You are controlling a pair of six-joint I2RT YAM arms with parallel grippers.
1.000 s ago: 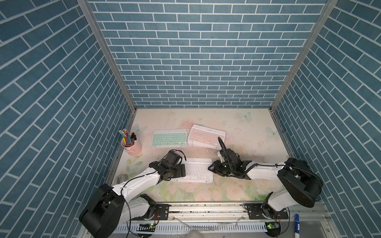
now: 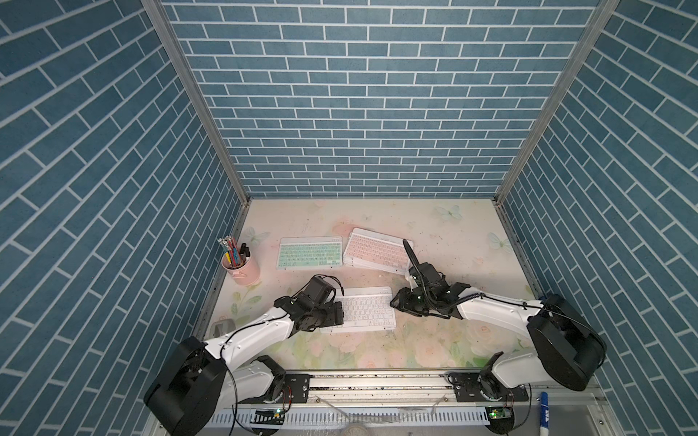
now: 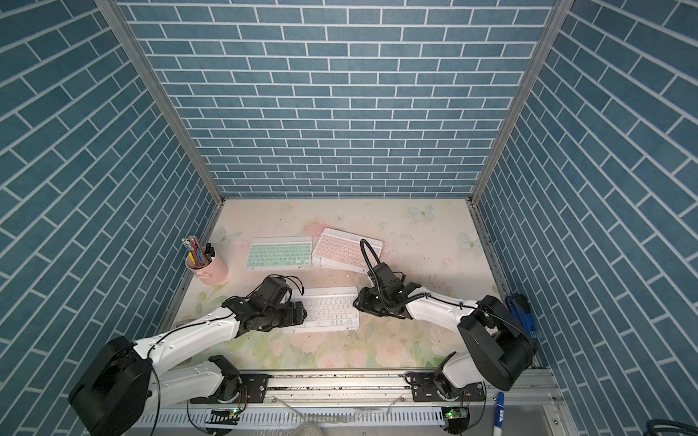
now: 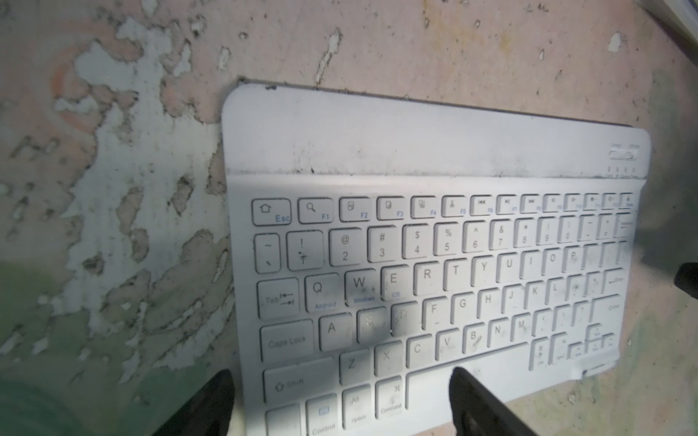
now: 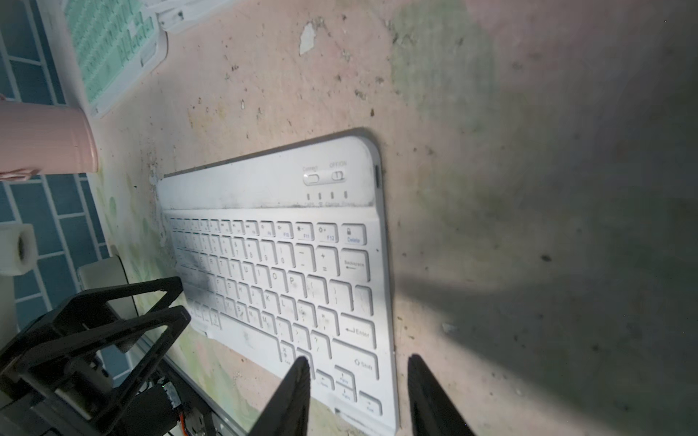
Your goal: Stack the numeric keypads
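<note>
A white keyboard point(image 2: 368, 309) lies flat near the front middle of the table. Its left end is partly covered by my left gripper point(image 2: 339, 314) in the top left view. In the left wrist view that gripper's fingers point(image 4: 200, 410) are apart, above the lower-left keys. At the opposite end is my right gripper point(image 2: 397, 299); its fingers point(image 5: 293, 396) are parted more narrowly, over the keyboard's right edge, and contact cannot be told. Behind lie a green keyboard point(image 2: 309, 254) and, at a slant to its right, a pink-keyed one point(image 2: 377, 250).
A pink cup point(image 2: 244, 270) of pens stands at the left side of the table. Bare table point(image 2: 465, 225) lies at the back right. A metal rail point(image 2: 385, 372) runs along the front edge.
The white keyboard has shifted slightly right and back. My right gripper has moved right from over its right end to the edge. My left gripper has moved slightly right.
</note>
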